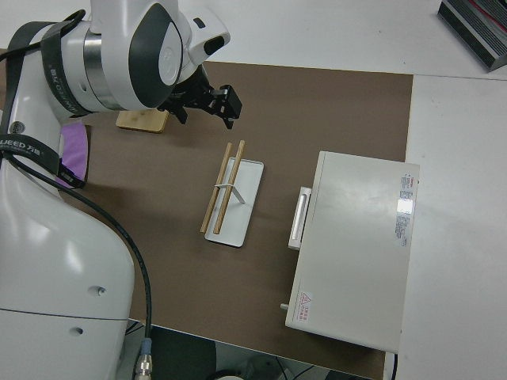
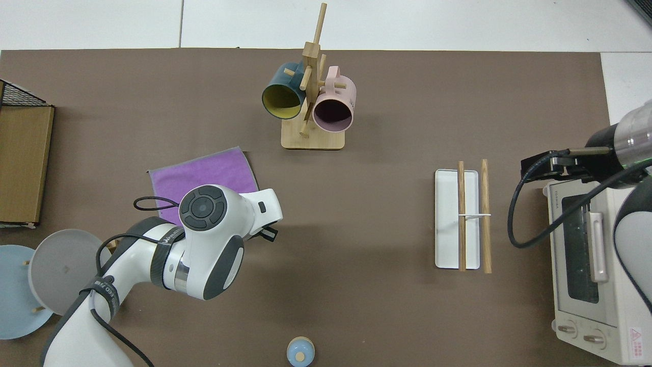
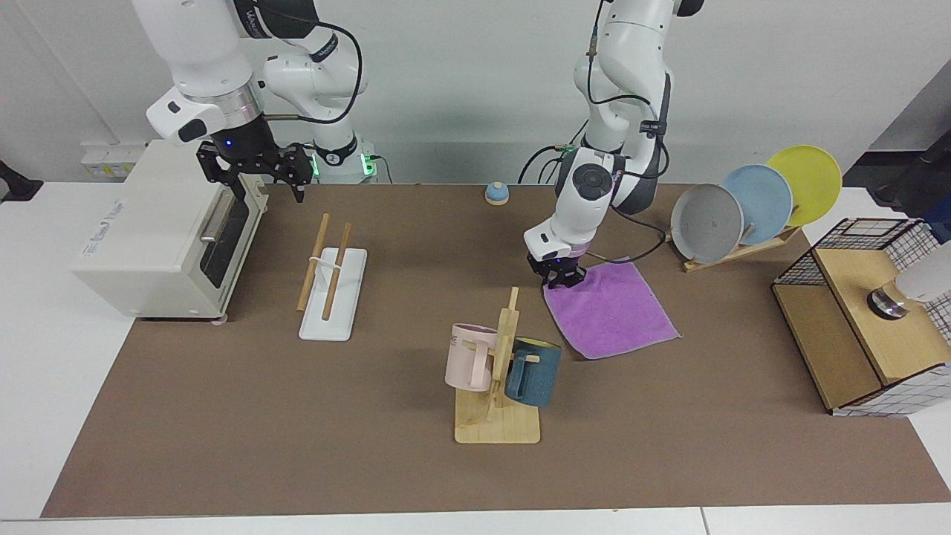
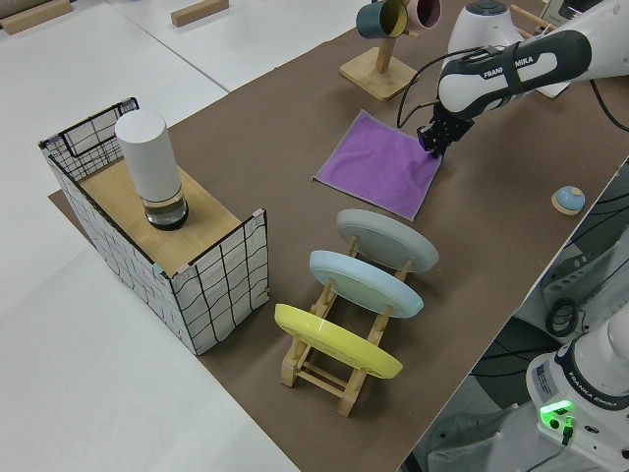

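My left arm reaches over the purple cloth (image 2: 208, 165); its black gripper (image 3: 557, 272) is down at the cloth's edge, mostly hidden under the wrist in the top view, so its fingers' state is unclear. My right gripper (image 3: 263, 169) hangs above the white toaster oven (image 3: 151, 250), and I cannot tell its state. A wooden mug tree (image 2: 311, 140) holds a blue mug (image 2: 282, 85) and a pink mug (image 2: 342, 104).
A white stand with two wooden rods (image 2: 446, 220) lies right of centre. A plate rack with grey (image 4: 403, 246), blue and yellow plates, a wire shelf (image 4: 216, 295) at the side and a small blue round object (image 2: 300, 351) are around. The middle is clear.
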